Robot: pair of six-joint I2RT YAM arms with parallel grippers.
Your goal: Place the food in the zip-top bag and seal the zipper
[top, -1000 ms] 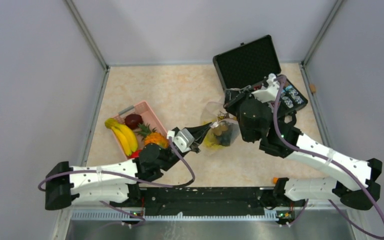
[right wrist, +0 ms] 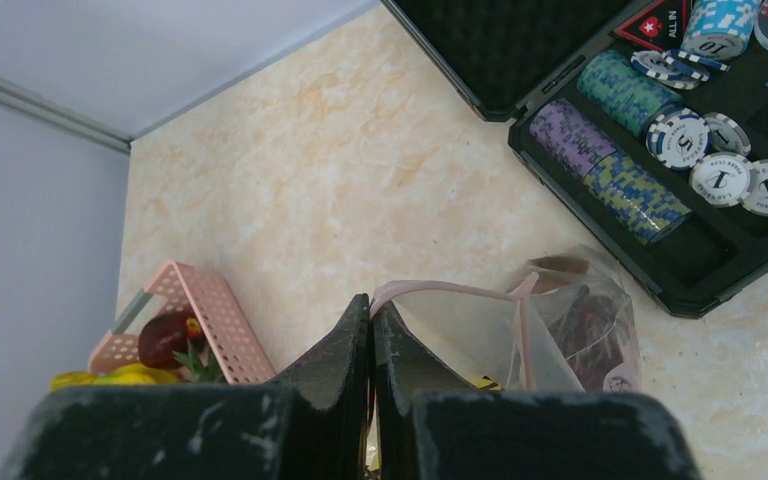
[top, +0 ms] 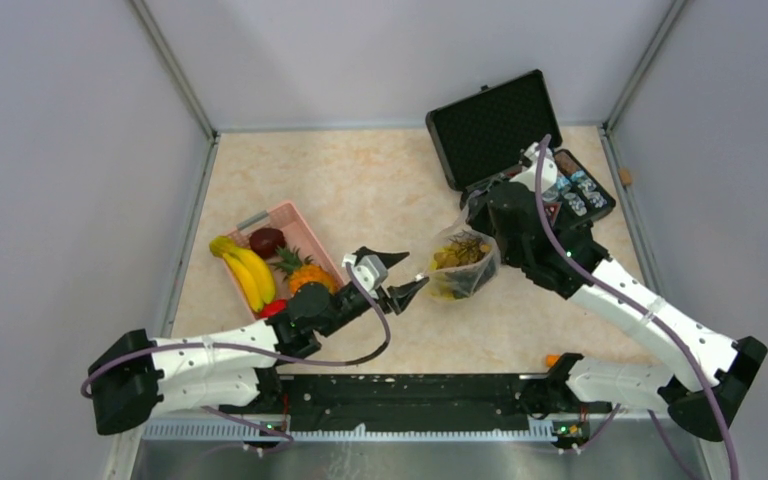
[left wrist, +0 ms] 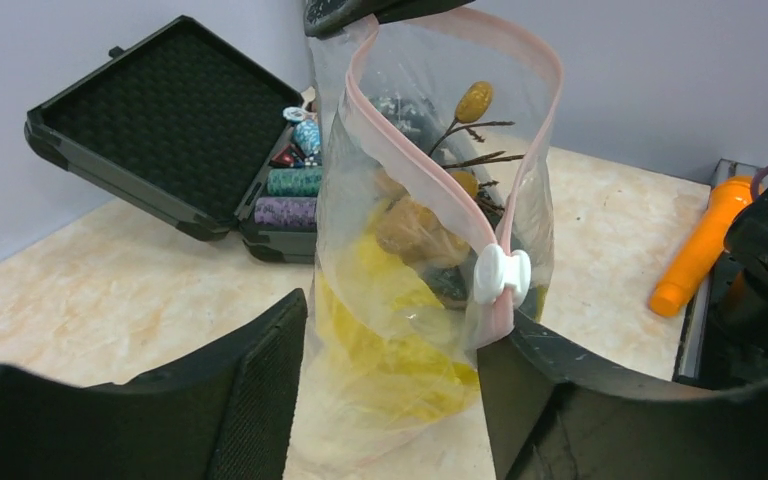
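The clear zip bag (top: 460, 262) holds food, yellow and brown with dark sprigs, in the middle of the table. In the left wrist view its pink zipper rim curves down to a white slider (left wrist: 500, 273). My left gripper (top: 410, 275) is open at the bag's left, its fingertips either side of the lower bag near the slider end. My right gripper is shut on the pink rim (right wrist: 445, 286) at the top of the bag, holding it up.
A pink basket (top: 300, 225) with bananas, pineapple and other fruit sits at left. An open black poker chip case (top: 490, 125) lies at the back right, close behind the bag. An orange cylinder (left wrist: 695, 255) is at the front right. The back middle table is clear.
My left gripper has opened and moved slightly right and down in the top view. The right arm and the bag's top have shifted rightward.
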